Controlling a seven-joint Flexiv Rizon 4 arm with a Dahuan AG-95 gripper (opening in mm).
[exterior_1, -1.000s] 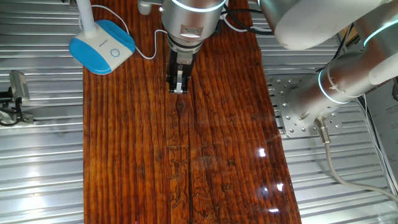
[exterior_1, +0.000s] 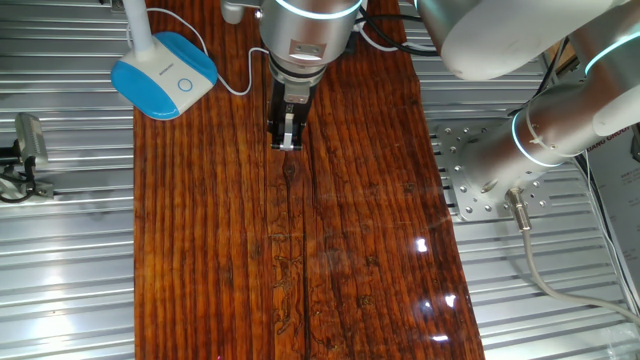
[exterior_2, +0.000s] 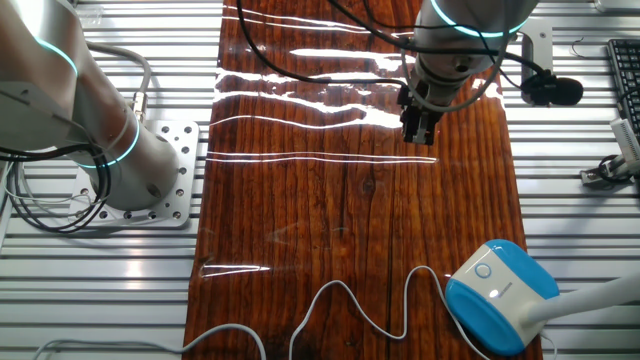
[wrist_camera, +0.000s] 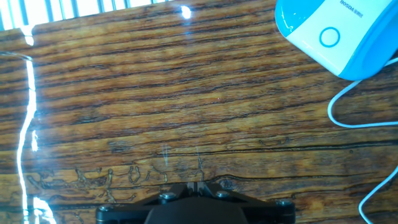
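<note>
My gripper reaches in at the bottom edge of the wrist view, its two dark fingertips drawn together with nothing showing between them. From exterior view 1 the same gripper (exterior_1: 287, 146) points down over the upper middle of the brown wooden table (exterior_1: 210, 250). Exterior view 2 has the gripper (exterior_2: 417, 138) above bare, glossy wood. A blue and white lamp base (exterior_1: 165, 75) stands on the table to one side, clear of the fingers. In the wrist view this lamp base (wrist_camera: 339, 31) fills the upper right corner.
A thin white cable (exterior_2: 380, 320) winds across the tabletop near the lamp. Black cables (exterior_2: 330, 78) hang along the arm. The arm's base plate (exterior_1: 490, 170) is fixed beside the table on ribbed metal. Most of the tabletop is empty, with bright reflections.
</note>
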